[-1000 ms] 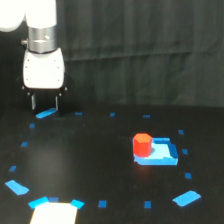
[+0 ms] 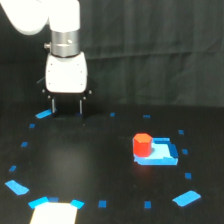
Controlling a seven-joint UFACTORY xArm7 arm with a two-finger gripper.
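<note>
Toward the right of the dark table is a red block (image 2: 142,145), with a small blue-and-white tray (image 2: 168,160) next to or under it. From this angle I cannot tell whether the block rests inside the tray or stands against its left edge. High at the back left, well away from both, my gripper (image 2: 67,110) points down. Its two dark fingers (image 2: 53,104) are spread apart, and nothing shows between them.
Blue tape pieces mark the black surface, among them one at the left (image 2: 16,187) and one at the right front (image 2: 186,198). A pale object (image 2: 53,213) sits at the front edge. The table's middle is clear.
My gripper has shifted to the right and slightly toward the camera along the back left. The red block and the tray have stayed put.
</note>
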